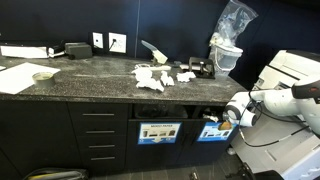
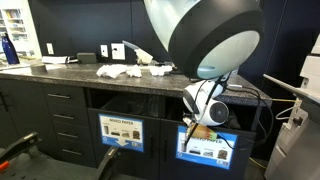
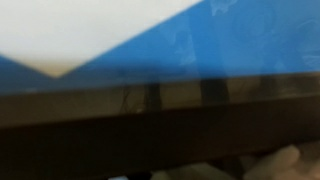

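Note:
At the right end of the counter, my gripper (image 2: 203, 133) is lowered in front of the right-hand bin label (image 2: 207, 149), its fingers apart. From exterior view 1 the gripper (image 1: 225, 121) looks small beside that same blue-and-white label. The wrist view is filled by a blurred label (image 3: 250, 40) close up, with a dark edge below it. Pale, rounded shapes (image 3: 280, 163), perhaps crumpled paper, show at the bottom of that view. The fingertips cannot be made out there, and nothing held shows.
Crumpled white papers (image 1: 144, 74) lie on the dark countertop (image 1: 90, 80). To the left of my gripper is a second open bin labelled mixed paper (image 2: 122, 131). A bag-lined white container (image 1: 227, 55) stands at the counter's back right. Drawers (image 1: 100, 137) fill the cabinet's left part.

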